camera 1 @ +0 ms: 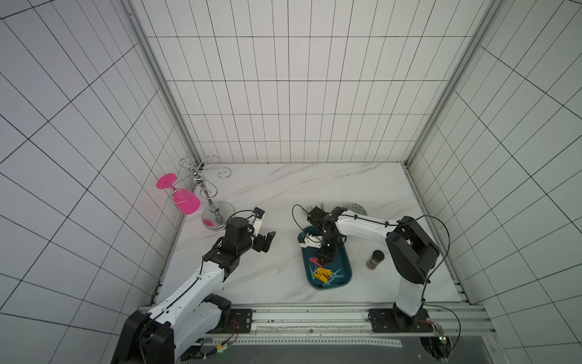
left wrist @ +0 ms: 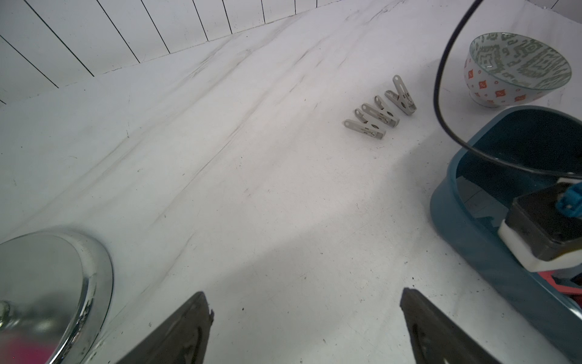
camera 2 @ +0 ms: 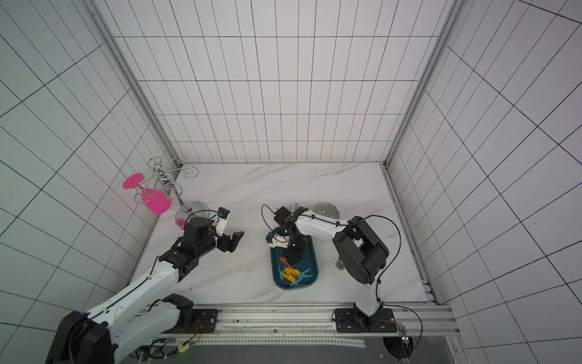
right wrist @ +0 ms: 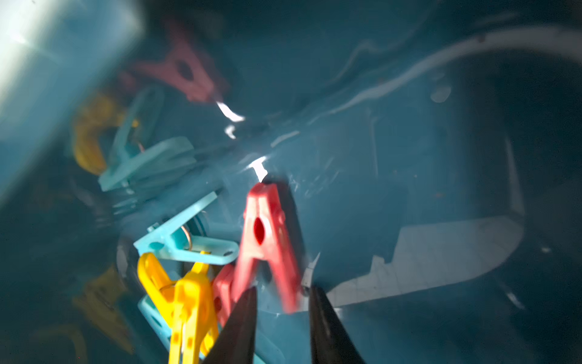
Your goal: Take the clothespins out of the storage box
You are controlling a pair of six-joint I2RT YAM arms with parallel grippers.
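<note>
In the dark teal storage box (camera 1: 347, 267) lie red, yellow and light blue clothespins, bunched toward the near end. A red clothespin (right wrist: 262, 233) lies apart from most of the pile in the right wrist view. Its legs reach toward my right gripper, which is lowered into the box, fingers part open and nothing clearly held between them. A light blue clothespin (right wrist: 185, 236) and a yellow one (right wrist: 191, 297) lie to its left. My left gripper hangs open and empty over bare table, left of the box.
Several grey clothespins (left wrist: 379, 112) lie on the table beyond the box, near a patterned bowl (left wrist: 515, 69). A metal stand with a pink glass (camera 1: 186, 200) is at the left. Right of the box is a dark-topped jar (camera 1: 376, 259). The back of the table is otherwise clear.
</note>
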